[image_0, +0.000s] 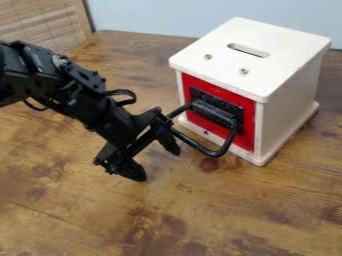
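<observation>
My black gripper (150, 160) points down just above the wooden table, left of a white box (275, 90) with a red front panel (198, 86). Its two fingers are spread apart, and nothing shows between their tips. A black U-shaped handle (217, 150) on a black plate (215, 108) sticks out from the red panel toward the gripper, passing just beside or behind its upper finger; whether they touch I cannot tell. The box top has a slot and two small round fittings.
The wooden table (201, 215) is bare in front and at the right. A pale wall stands behind it, and a woven mat (40, 28) is at the back left.
</observation>
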